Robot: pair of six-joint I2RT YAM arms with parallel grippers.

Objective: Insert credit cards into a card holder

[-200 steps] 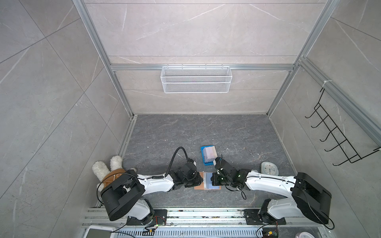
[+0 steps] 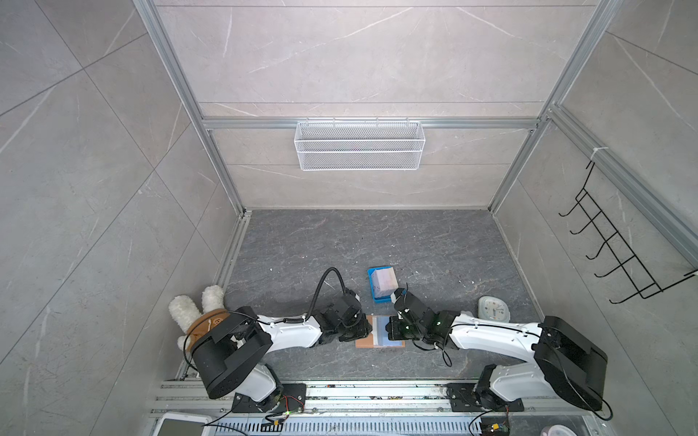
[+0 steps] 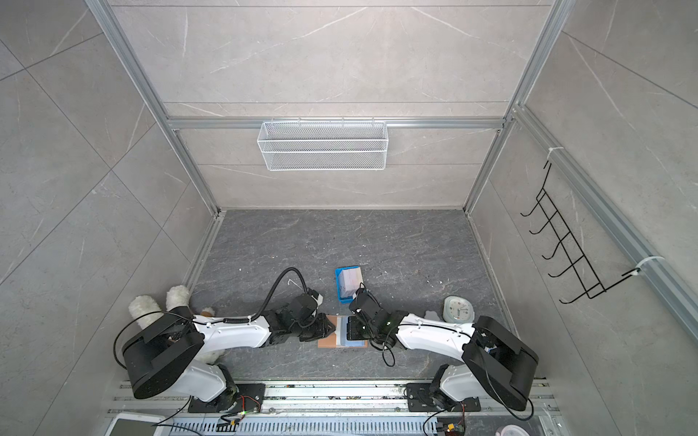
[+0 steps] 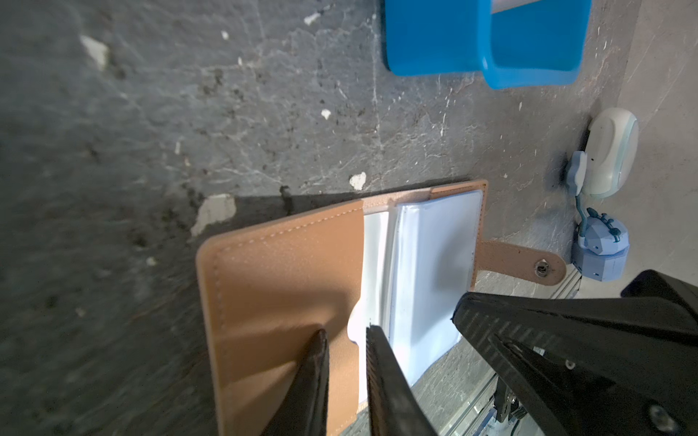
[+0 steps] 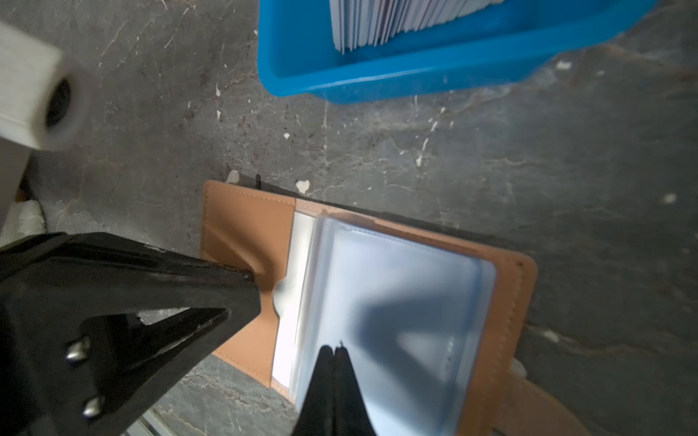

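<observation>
The open brown card holder (image 4: pixel 276 290) lies on the grey floor, its clear sleeves (image 5: pixel 403 290) on the right half and a white strip by the middle. My left gripper is over the brown left half near the middle, its fingers parted, with no card visible between them. My right gripper is over the clear sleeves, shut, nothing showing between its fingers. A blue tray (image 5: pixel 436 76) holding a stack of cards (image 5: pixel 407 18) stands just behind the holder.
A white clock-like object (image 2: pixel 494 309) sits at the right, a plush toy (image 2: pixel 189 316) at the left. A wire basket (image 2: pixel 359 145) hangs on the back wall. The floor behind the tray is clear.
My left arm has moved slightly inward and up in the top left view since a second ago.
</observation>
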